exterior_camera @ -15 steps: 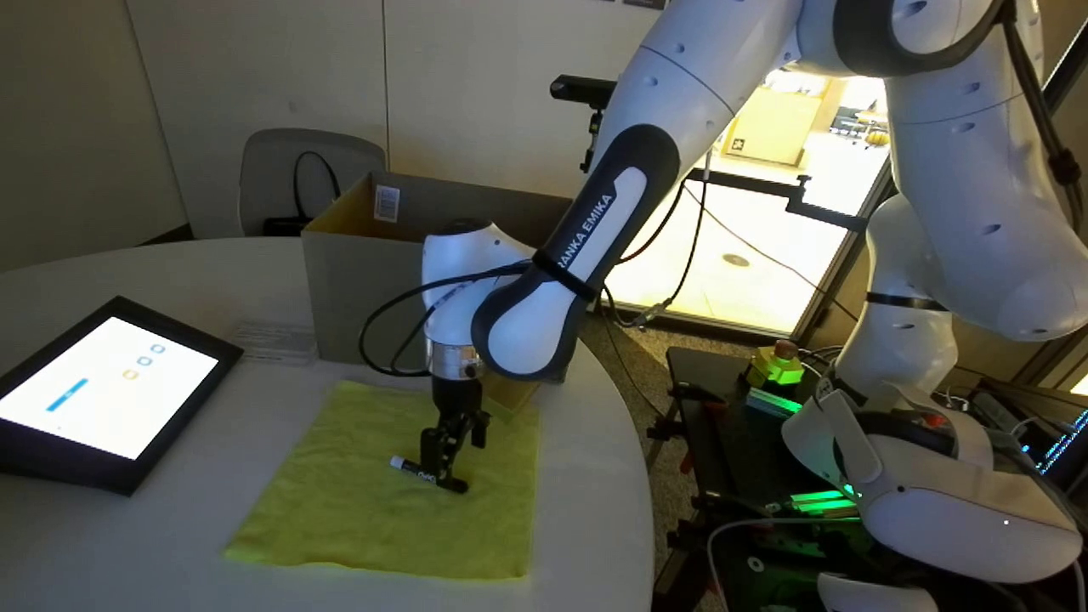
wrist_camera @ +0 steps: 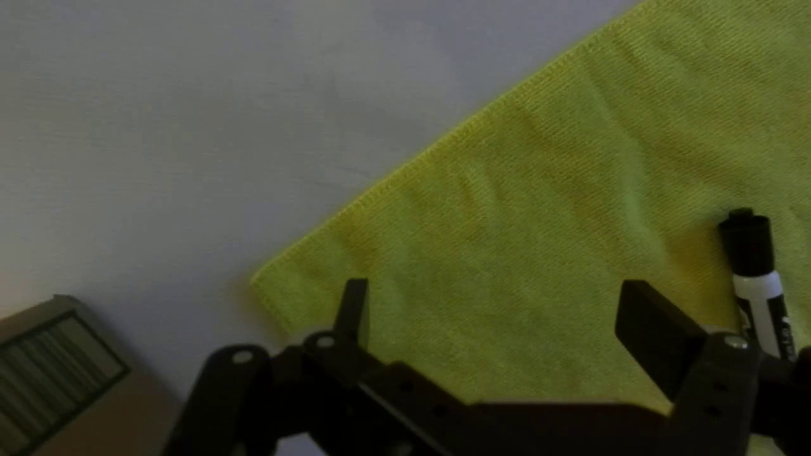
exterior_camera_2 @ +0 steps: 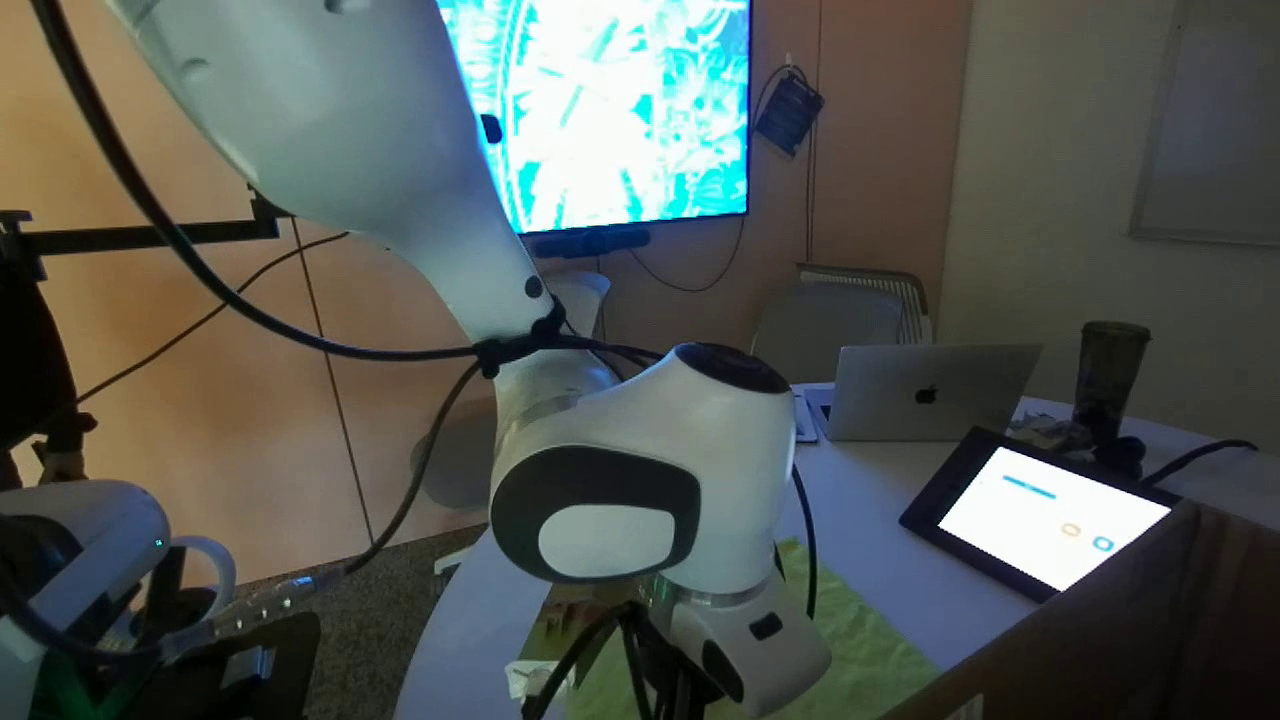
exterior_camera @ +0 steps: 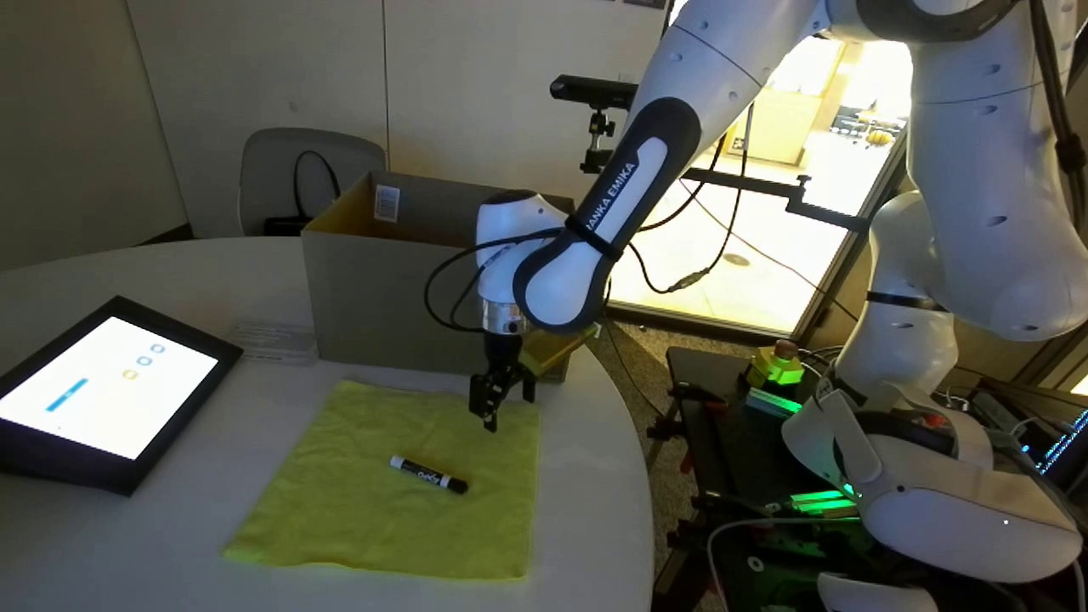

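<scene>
A black and white marker (exterior_camera: pixel 429 475) lies on the yellow-green cloth (exterior_camera: pixel 337 490), which is spread flat on the table. In exterior view 1 my gripper (exterior_camera: pixel 501 408) hangs above the cloth's far right part, apart from the marker. Seen from the wrist, the gripper is open, with only cloth visible below the gap between its fingers. The marker (wrist_camera: pixel 756 281) shows there at the right, beyond the right finger, its lower end hidden by the gripper. In exterior view 2 the arm hides the gripper's fingers and the marker.
Close behind the gripper stands an open cardboard box (exterior_camera: pixel 398 296). A tablet with a lit screen (exterior_camera: pixel 112 382) sits at the table's left. A laptop (exterior_camera_2: pixel 930 392) and a dark tumbler (exterior_camera_2: pixel 1106 378) are on the table too. The cloth's front part is clear.
My gripper has risen from over the marker and moved back and to the right, toward the box. The marker lies in the same place on the cloth.
</scene>
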